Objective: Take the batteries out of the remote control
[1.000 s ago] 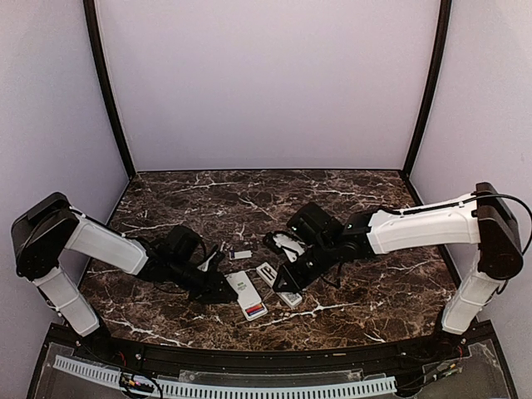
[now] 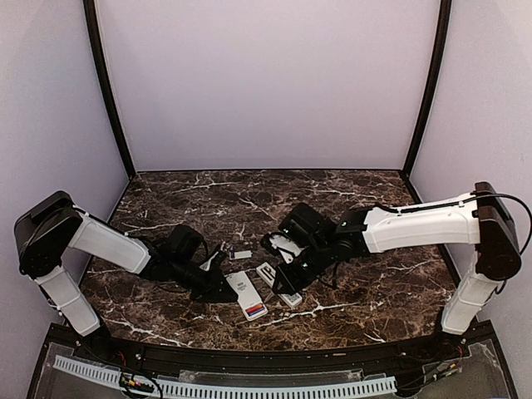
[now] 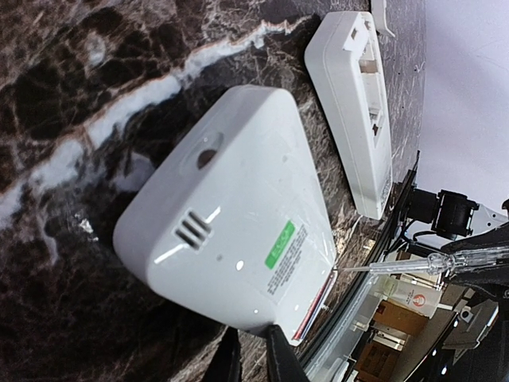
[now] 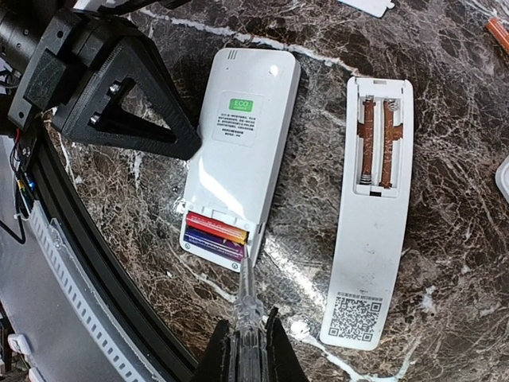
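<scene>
The white remote control [image 4: 238, 143] lies back side up with its battery bay uncovered. A red-orange battery [image 4: 216, 227] and a purple battery [image 4: 213, 243] sit side by side in that bay. At the remote's long edge, my left gripper is shut on it; the fingertips are partly cut off below in the left wrist view. My right gripper is shut on a clear-handled tool [image 4: 249, 306] with a thin tip. That tip reaches the right end of the batteries; whether it touches them I cannot tell.
A second, narrower white remote [image 4: 350, 263] lies to the right, its bay open with springs visible. Beyond it are a small white cover [image 4: 367, 5] and an orange cylinder [image 4: 499, 33]. The back of the marble table [image 2: 266, 195] is clear.
The right arm has shifted slightly left with the tool. My left gripper and both remotes look the same as before.
</scene>
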